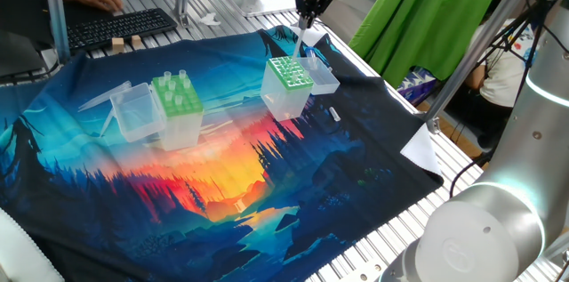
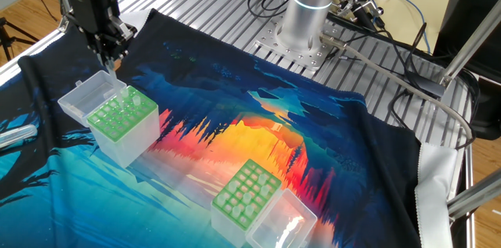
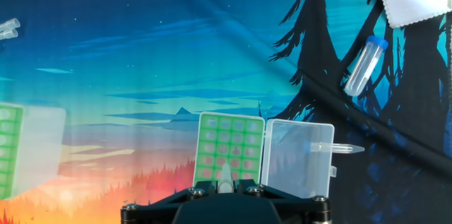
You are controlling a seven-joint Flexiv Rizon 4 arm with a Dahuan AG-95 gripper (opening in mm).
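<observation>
Between the fingertips of my black gripper is a translucent pipette tip [image 3: 225,174], and the fingers are shut on it. In exterior view 1 the gripper [image 1: 306,20] holds it point down over the far rim of a clear tip box [image 1: 286,104] with a green perforated rack [image 1: 289,72]. Whether the tip's end touches the rack or is just above it, I cannot tell. This box's open clear lid [image 2: 92,96] lies beside it. A second box [image 1: 182,131] stands apart, several tips [image 1: 178,100] upright in its green rack, with its own open lid [image 1: 138,111].
A blue-capped tube [image 3: 366,66] and a loose tip [image 3: 347,149] lie past the first box's lid. More loose tips [image 1: 105,96] lie near the second box. The printed cloth [image 1: 356,171] has a broad bare area and folds.
</observation>
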